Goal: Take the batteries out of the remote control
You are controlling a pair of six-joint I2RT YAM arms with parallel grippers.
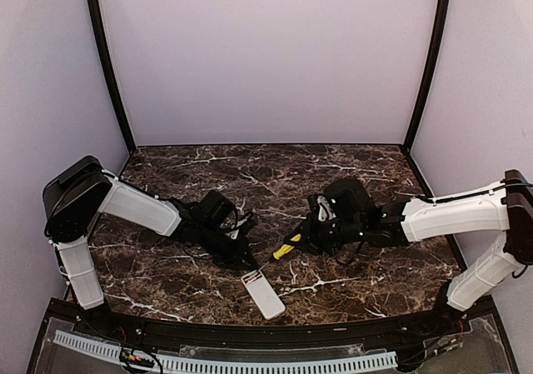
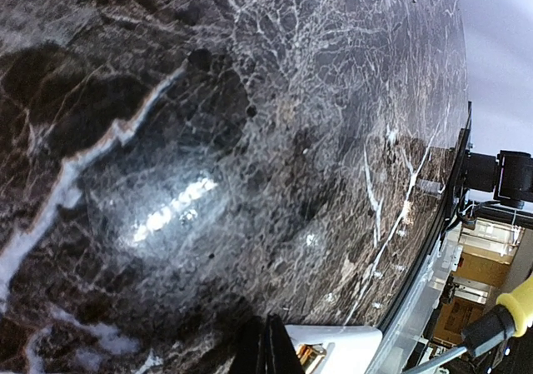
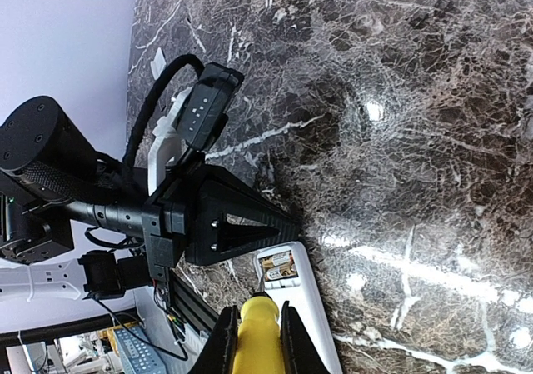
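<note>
The white remote control (image 1: pixel 264 296) lies face down on the marble table, its far end turned toward the left. Two batteries (image 3: pixel 279 266) sit in the open compartment at that end. My right gripper is shut on the yellow handle of a screwdriver (image 3: pixel 256 341). The screwdriver's thin shaft reaches the compartment end; whether its tip touches a battery cannot be told. Beside that same end is my left gripper, its fingertips together and nothing visible between them. In the left wrist view, the remote's edge and a battery (image 2: pixel 311 357) show just right of those fingers.
A dark frame bar (image 1: pixel 250 329) runs along the table's front edge, close to the remote's near end, with a white slotted strip (image 1: pixel 275 364) in front. The marble table (image 1: pixel 266 170) behind the arms is bare.
</note>
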